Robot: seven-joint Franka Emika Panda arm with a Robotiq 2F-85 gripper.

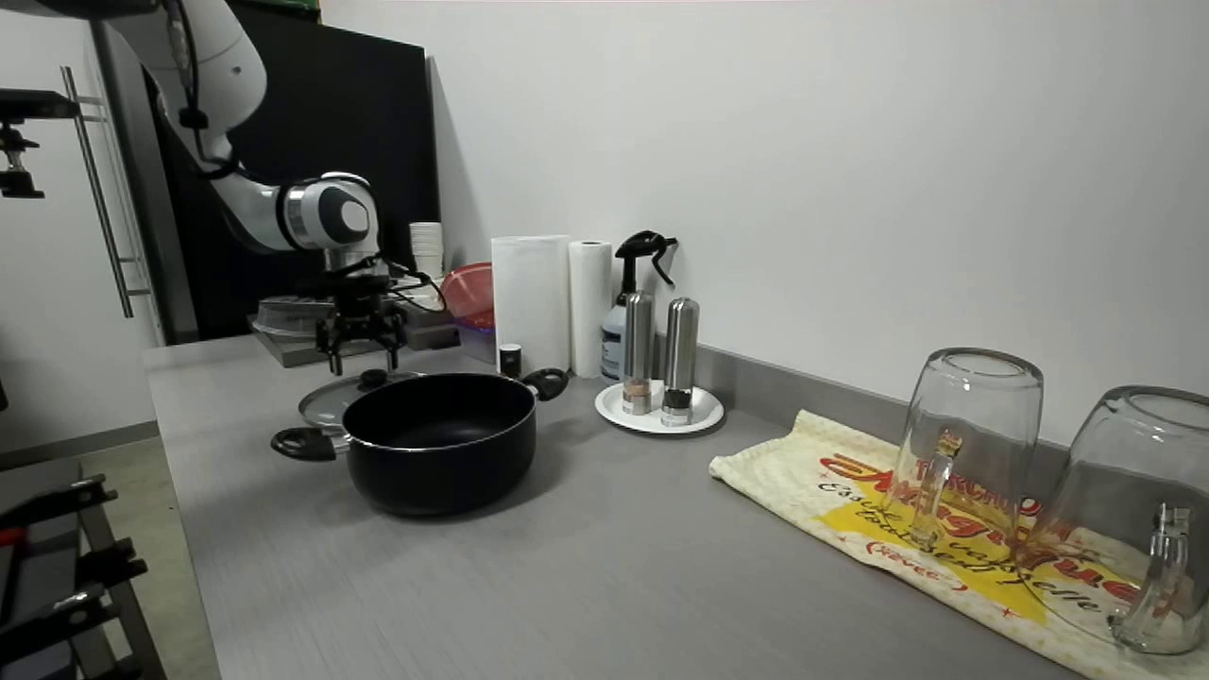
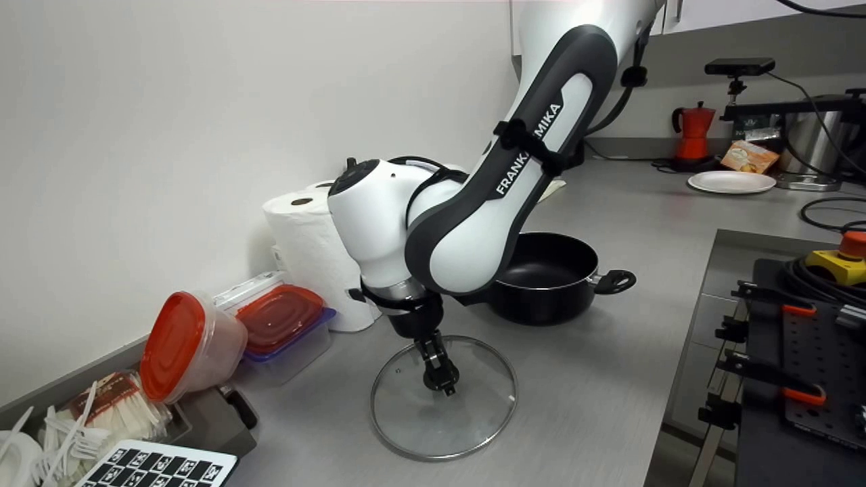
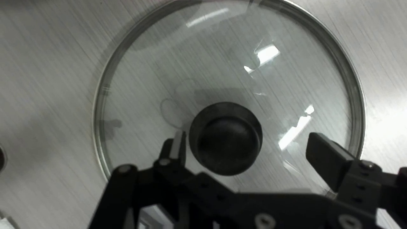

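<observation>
A round glass lid with a metal rim and a black knob lies flat on the counter, behind the black pot in exterior view 1. My gripper is open above it. In the wrist view the lid's knob shows between the two fingers, close to the left finger and well apart from the right one. Whether the left finger touches the knob I cannot tell. The empty black pot stands uncovered next to the lid, one handle pointing to each side.
Paper towel rolls and lidded plastic tubs line the wall. Two metal grinders stand on a white plate. Glass mugs rest upside down on a printed cloth. The counter's front middle is clear.
</observation>
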